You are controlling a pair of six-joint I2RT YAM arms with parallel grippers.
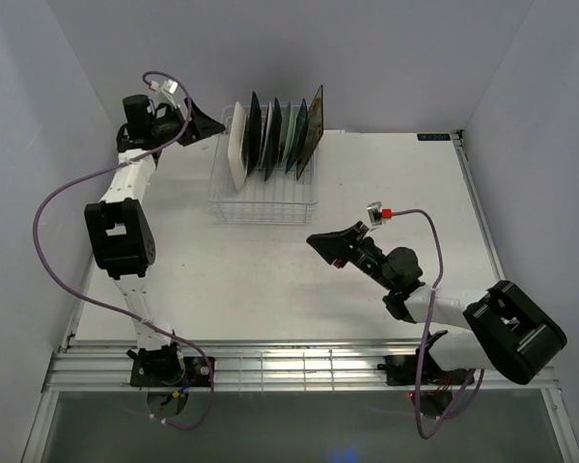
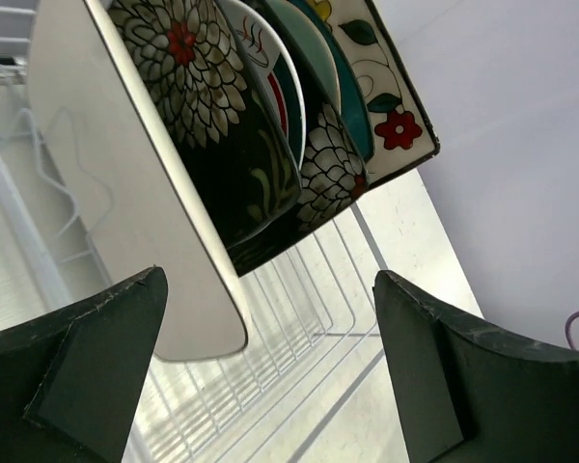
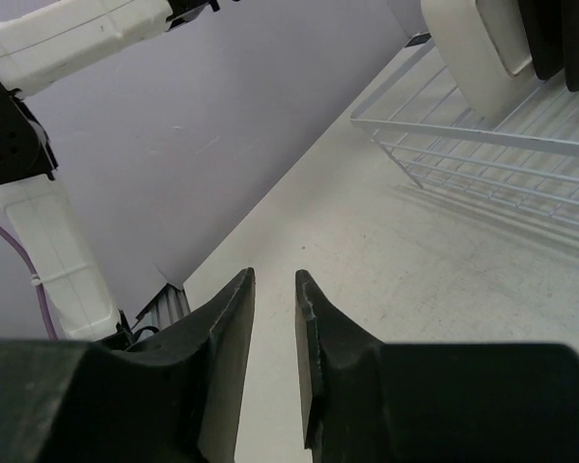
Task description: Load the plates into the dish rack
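The white wire dish rack (image 1: 262,212) holds several plates standing on edge. A white plate (image 1: 236,145) is leftmost; patterned dark plates (image 2: 203,125), a pale green one and a square floral one (image 2: 391,96) stand beside it. My left gripper (image 1: 191,125) is open at the rack's left, apart from the white plate, with nothing between its fingers. My right gripper (image 1: 338,249) hovers over the counter below and right of the rack; in the right wrist view its fingers are slightly apart and empty.
The counter (image 1: 232,280) is clear in front of the rack and to its right. Grey walls (image 1: 531,116) bound the space at back and sides, and a metal edge runs along the front.
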